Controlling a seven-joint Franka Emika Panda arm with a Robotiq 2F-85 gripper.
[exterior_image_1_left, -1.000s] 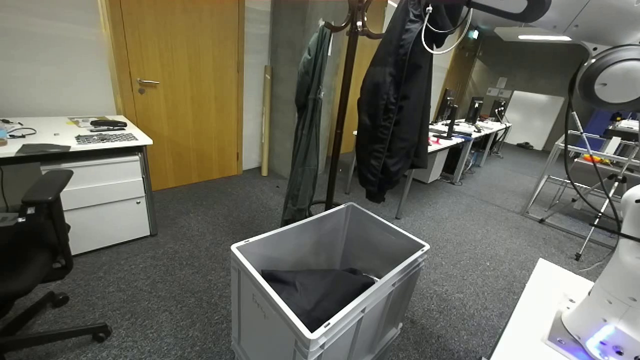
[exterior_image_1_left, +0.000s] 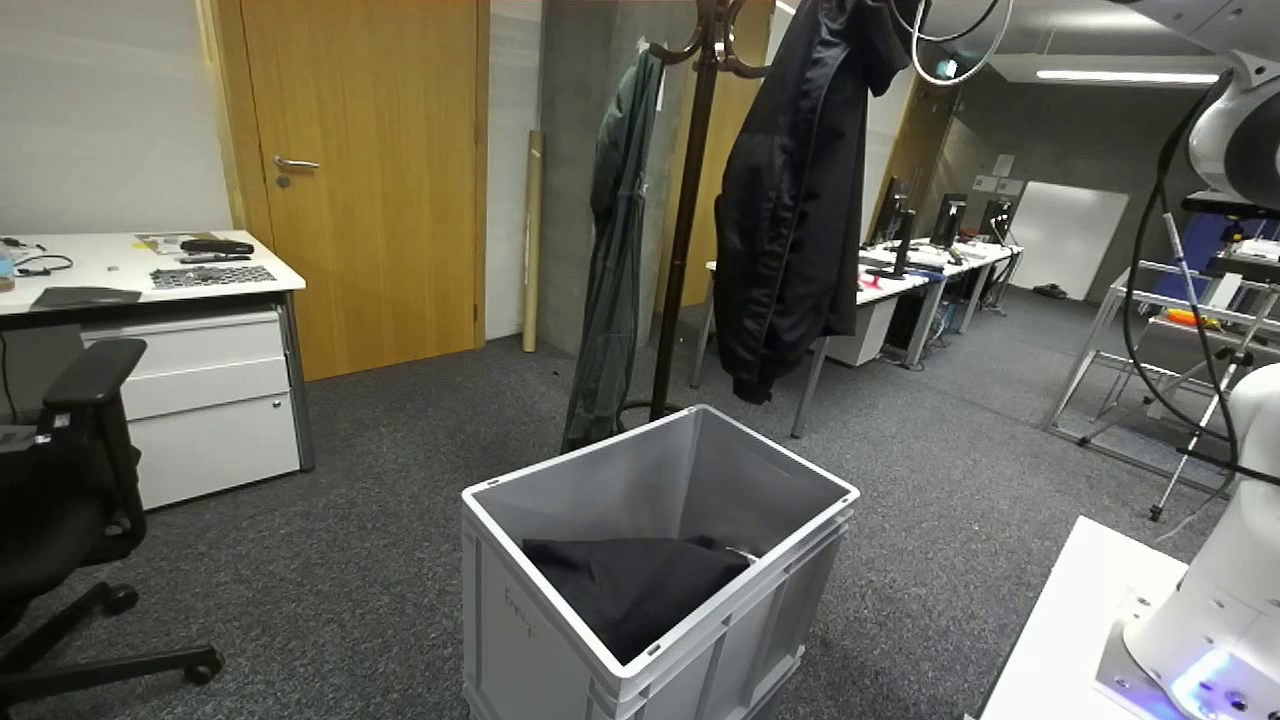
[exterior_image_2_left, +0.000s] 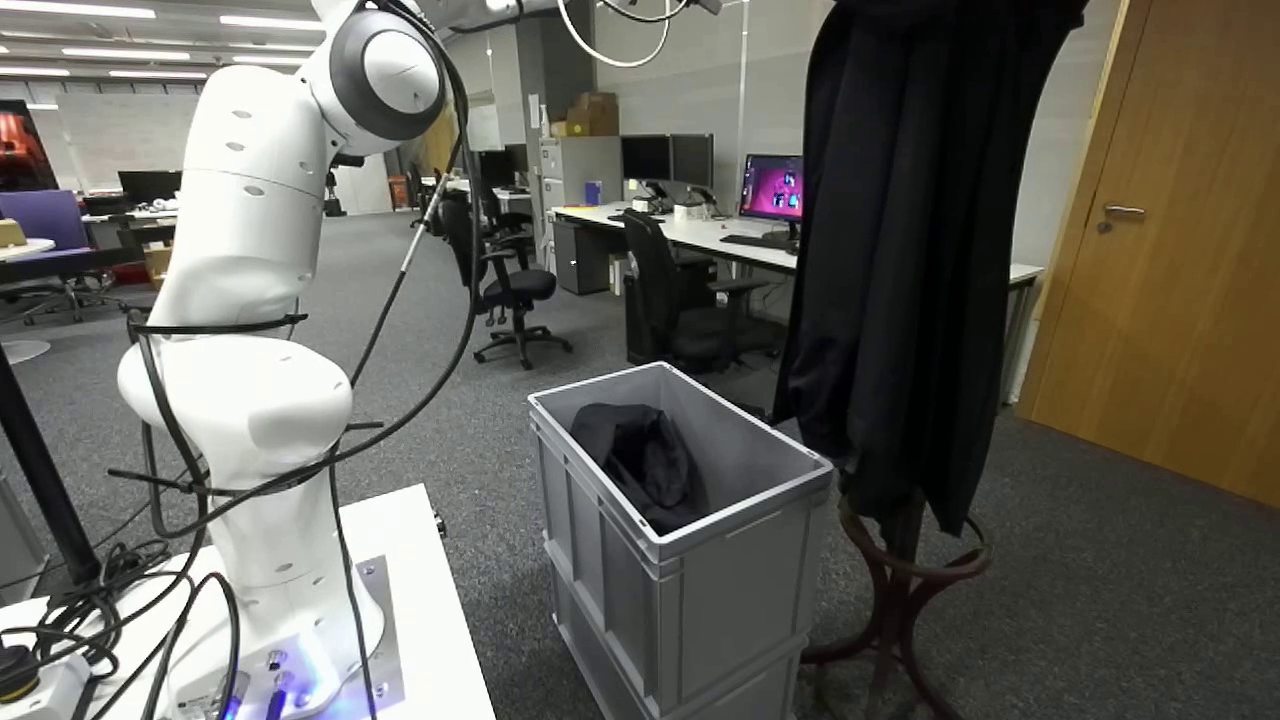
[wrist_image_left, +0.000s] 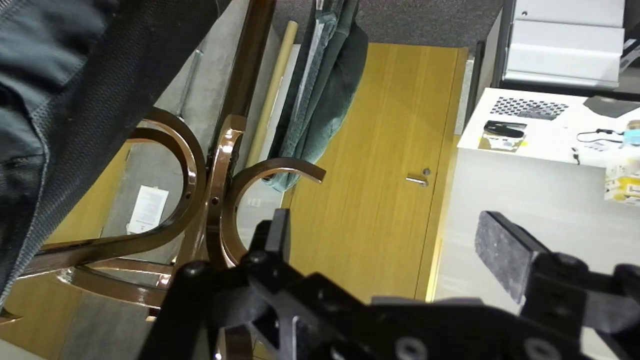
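Note:
In the wrist view my gripper stands open, its two fingers wide apart with nothing between them. Just beyond it is the brown wooden coat rack (wrist_image_left: 216, 198) with its curled hooks. A black jacket (exterior_image_1_left: 798, 192) hangs from the rack; part of it fills the upper left of the wrist view. On another hook hangs a dark green garment (exterior_image_1_left: 620, 240). The grey crate (exterior_image_1_left: 576, 462) stands below on the floor, with a dark cloth (exterior_image_1_left: 642, 588) lying inside. Neither exterior view shows the gripper's fingers, which are above their upper edge.
The white arm's base rests on a white table (exterior_image_2_left: 420, 576), with loose cables along the arm. A wooden door (exterior_image_1_left: 360, 180) and a white desk (exterior_image_1_left: 144, 270) are behind. An office chair (exterior_image_1_left: 84, 480) stands at the left. Carpet between crate and desk is clear.
At the right of exterior view 1, the arm's upper links have shifted and a dark link has left the top edge. The cable loop has moved right. Jackets, crate and cloth look unchanged.

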